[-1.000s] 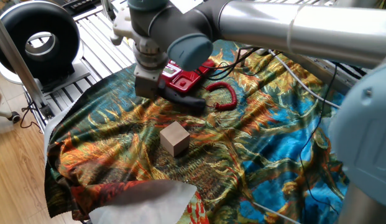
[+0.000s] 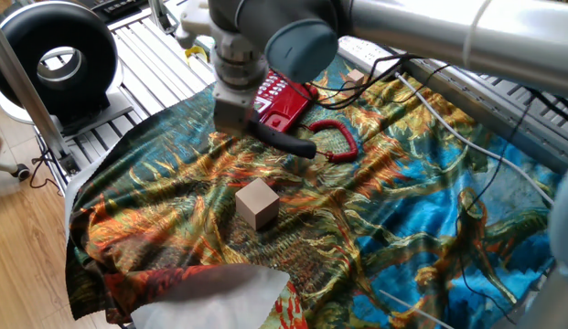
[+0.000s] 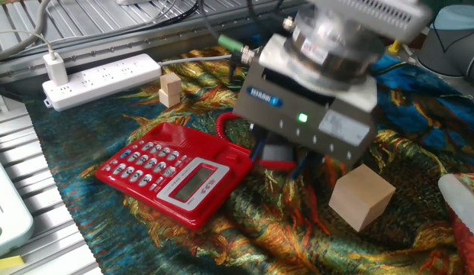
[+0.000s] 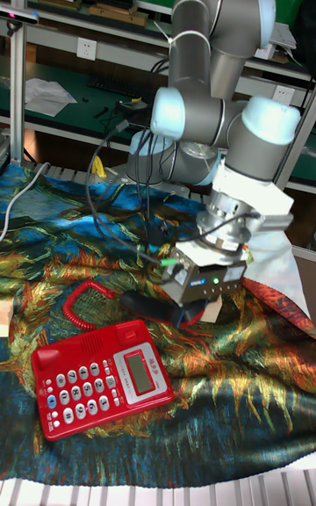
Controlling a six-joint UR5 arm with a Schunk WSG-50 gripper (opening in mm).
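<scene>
A red desk phone with a keypad and small display lies on the patterned cloth. Its handset, black on top with red beneath, is off the cradle and linked by a coiled red cord. My gripper points down beside the phone, its fingers on either side of the handset and shut on it. In exterior view 3 the handset hangs just behind the phone's cradle end. The gripper's body partly hides the handset in exterior view 2, and the fingertips are hard to make out in exterior view 1.
A wooden cube sits on the cloth close to the gripper. Two small wooden blocks are stacked near a white power strip. Loose cables run along the table's back. Much of the cloth is bare.
In exterior view 1 my gripper and the handset have moved together to the right and slightly up the picture, nearer the phone. The wooden cube has stayed put.
</scene>
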